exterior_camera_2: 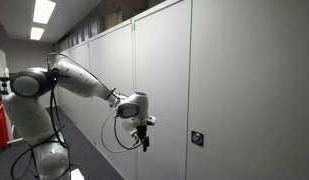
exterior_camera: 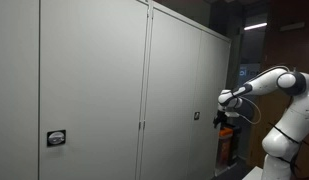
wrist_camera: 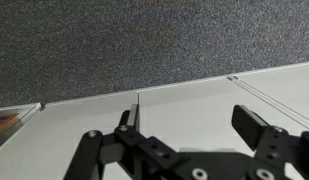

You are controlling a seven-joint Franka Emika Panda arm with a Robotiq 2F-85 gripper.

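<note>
A tall run of pale grey cabinet doors (exterior_camera: 94, 95) fills much of both exterior views, and every door in view looks closed. One door carries a small dark recessed handle (exterior_camera: 56, 138); a second handle (exterior_camera: 196, 116) sits farther along, near the arm. In the other exterior view a handle (exterior_camera_2: 197, 138) lies to the right of my gripper (exterior_camera_2: 142, 140), which points down in front of the doors. Seen from the wrist, my gripper is open, its black fingers wide apart with nothing between them. Pale cabinet panels (wrist_camera: 179, 110) with a seam show behind.
Dark carpet (wrist_camera: 154, 45) covers the floor. Something orange (exterior_camera: 226, 148) stands behind the arm, and a red object (exterior_camera_2: 0, 125) is at the far left. Boxes or binders (exterior_camera_2: 112, 18) line the cabinet top. Cables loop around the arm.
</note>
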